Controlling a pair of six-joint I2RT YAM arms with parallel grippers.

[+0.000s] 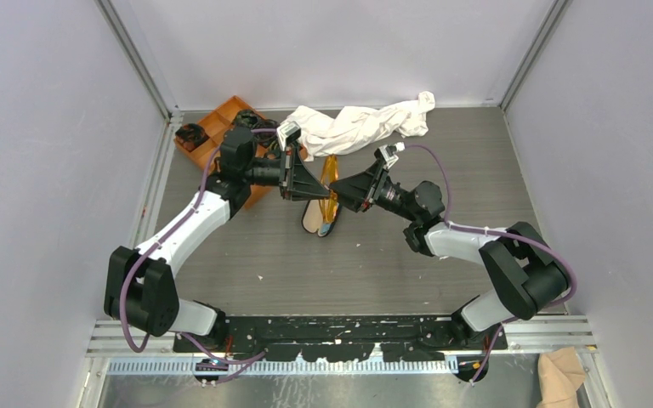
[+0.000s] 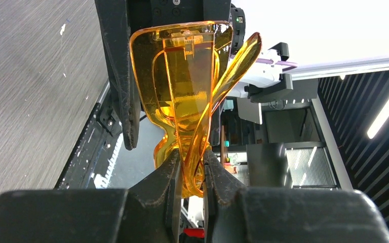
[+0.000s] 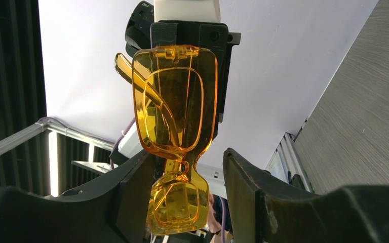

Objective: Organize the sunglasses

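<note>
Amber see-through sunglasses hang above the table where my two grippers meet. In the left wrist view my left gripper is shut on the sunglasses near their middle, and one temple stands partly away from the frame. My right gripper is open; the sunglasses show between and beyond its fingers, with a gap beside one finger. Below them on the table lies an open glasses case with a beige and blue inside, partly covered by the sunglasses and the grippers.
An orange compartment box with dark sunglasses in it stands at the back left, partly behind my left arm. A white cloth lies crumpled along the back. The table's front and right are mostly clear.
</note>
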